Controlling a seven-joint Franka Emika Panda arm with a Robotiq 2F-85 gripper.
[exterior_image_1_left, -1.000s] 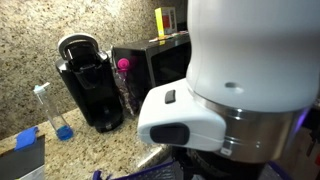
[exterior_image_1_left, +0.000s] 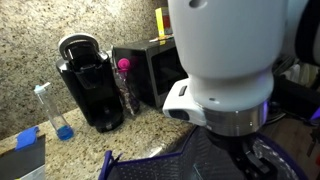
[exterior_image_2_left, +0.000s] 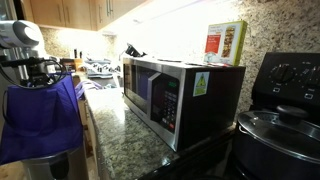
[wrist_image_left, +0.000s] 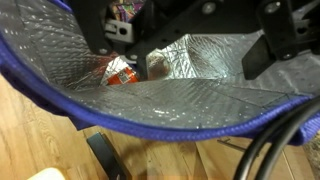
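My gripper is open over the mouth of a blue bag (exterior_image_2_left: 40, 125) with a quilted silver lining, seen from above in the wrist view. Its two dark fingers stand well apart, with the lining and a brownish item visible between them. Inside the bag, a red and white packet (wrist_image_left: 120, 72) lies by the left finger, and a colourful packet (wrist_image_left: 125, 10) shows further up, partly covered by the gripper. In exterior view 1 the white arm hides most of the bag's inside, and the fingers cannot be made out there.
A microwave (exterior_image_2_left: 165, 95) with a yellow-green box (exterior_image_2_left: 222, 43) on top stands on the counter. Near it is a dark pot (exterior_image_2_left: 285, 135) on a stove. A black coffee maker (exterior_image_1_left: 92, 88) and a bottle of blue liquid (exterior_image_1_left: 55, 115) stand along the wall. Cables cross the bag's rim.
Over the last second the white arm has shifted up and a little right in exterior view 1, uncovering more of the bag's rim. The counter items have stayed put.
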